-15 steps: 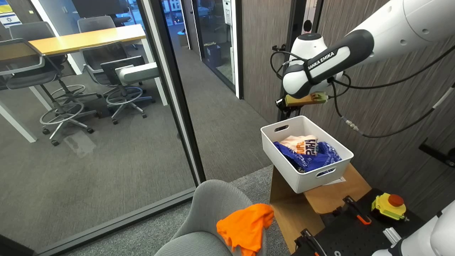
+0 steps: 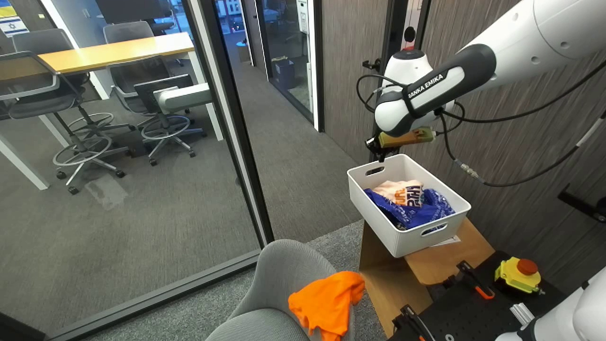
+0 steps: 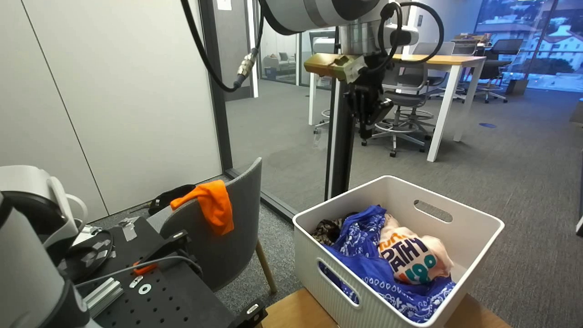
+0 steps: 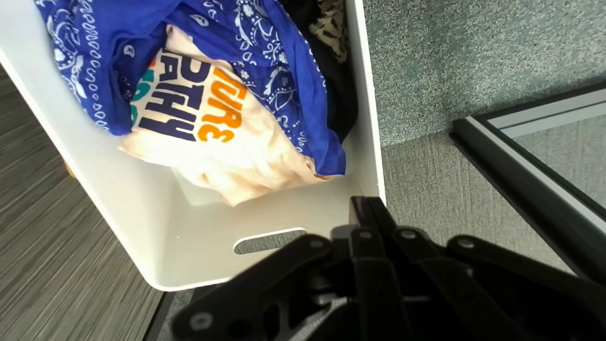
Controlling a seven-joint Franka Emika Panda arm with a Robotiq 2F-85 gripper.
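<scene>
My gripper is shut, its black fingertips together in the wrist view, and I make out nothing between them. Below it is a white bin (image 4: 272, 211), with the fingers over the end that has a handle hole. Inside the bin lie a blue patterned bandana (image 3: 363, 235) and a cream cloth with printed letters (image 3: 413, 254), bunched together. Dark, patterned fabric (image 4: 330, 28) shows along one wall. An orange cloth (image 2: 328, 302) hangs over the back of a grey chair (image 2: 282, 267), outside the bin.
The bin rests on a wooden stand (image 2: 454, 250) beside a black perforated table (image 3: 164, 298). A yellow box with a red button (image 2: 518, 275) sits on that table. Dark panelled wall (image 2: 528, 142) runs close behind the arm, and a glass partition stands beyond the chair.
The arm and hand have shifted slightly left in exterior view 1, and the fingertips now show lower, by the bin's far rim. The cloths and bin look unmoved.
</scene>
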